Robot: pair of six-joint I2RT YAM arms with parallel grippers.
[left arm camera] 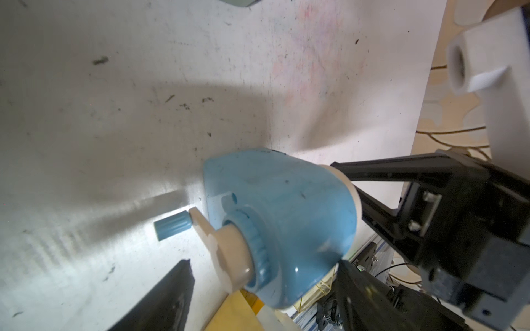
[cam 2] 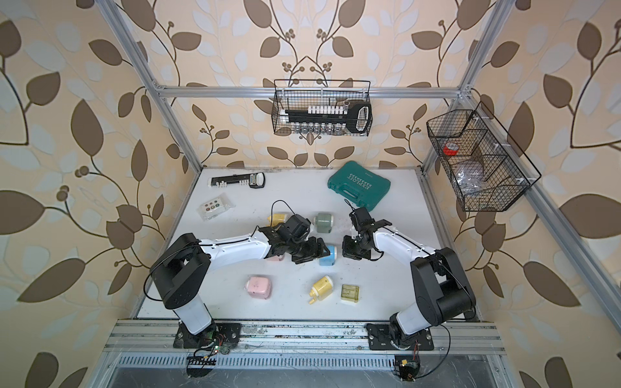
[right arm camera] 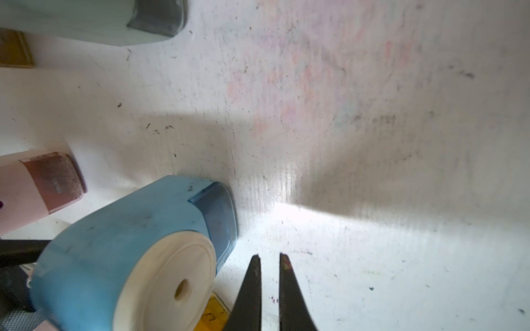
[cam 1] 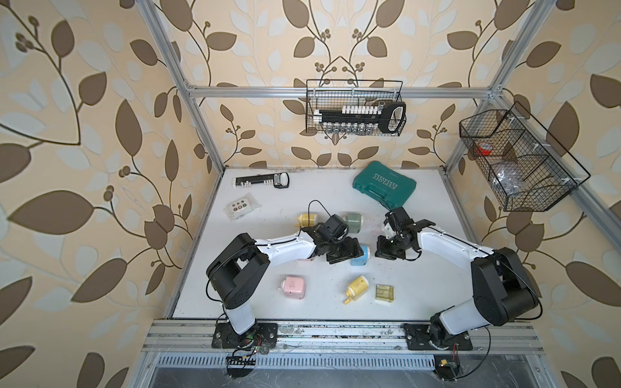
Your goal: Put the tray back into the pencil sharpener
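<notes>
The blue pencil sharpener (left arm camera: 281,215) lies on the table between my grippers, crank (left arm camera: 229,253) facing left, its dark tray (right arm camera: 215,218) sitting in the body as seen from the right wrist. My left gripper (cam 1: 352,252) hovers at the sharpener's left side; in its wrist view dark fingers flank the crank end, apparently apart. My right gripper is just right of the sharpener, its two fingertips showing a narrow gap over bare table, nothing between them.
Pink (cam 1: 293,287), yellow (cam 1: 355,289) and green (cam 1: 354,223) sharpeners lie around, with a loose clear yellowish tray (cam 1: 384,292) at the front. A green case (cam 1: 385,184) is at the back; the table's right side is fairly clear.
</notes>
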